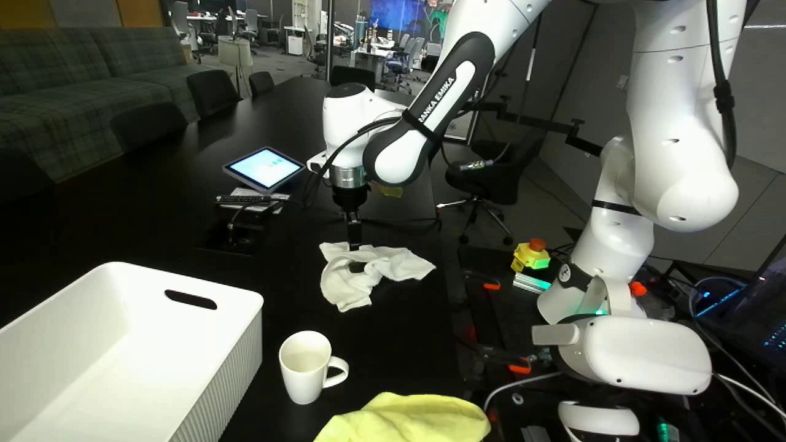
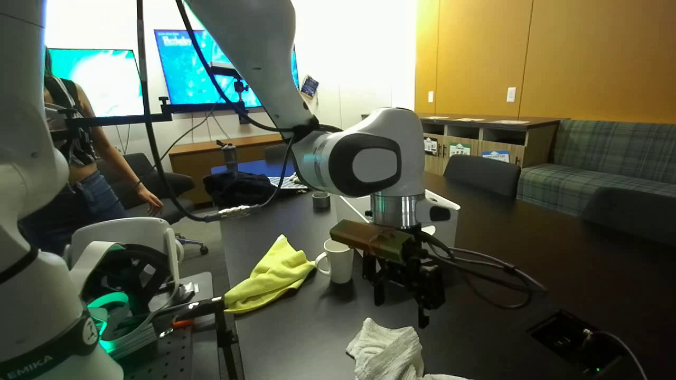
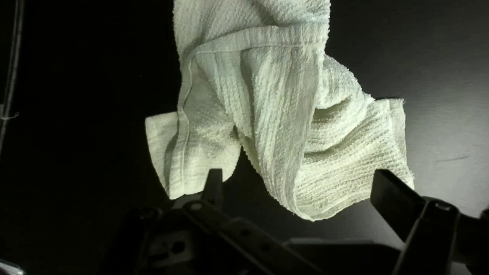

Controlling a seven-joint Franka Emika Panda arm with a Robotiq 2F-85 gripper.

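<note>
A crumpled white cloth lies on the dark table, folded over itself with a gap in its middle. In the wrist view the cloth fills the upper centre. My gripper is open, its two fingers wide apart, with nothing held between them. It points downward above the table, close to the cloth's far side as exterior view 1 shows. In exterior view 2 the gripper hangs above the table and the cloth shows partly at the bottom edge.
A white mug stands between the white bin and a yellow cloth. A tablet and a remote lie farther back, near a cable outlet. Bare table surrounds the white cloth.
</note>
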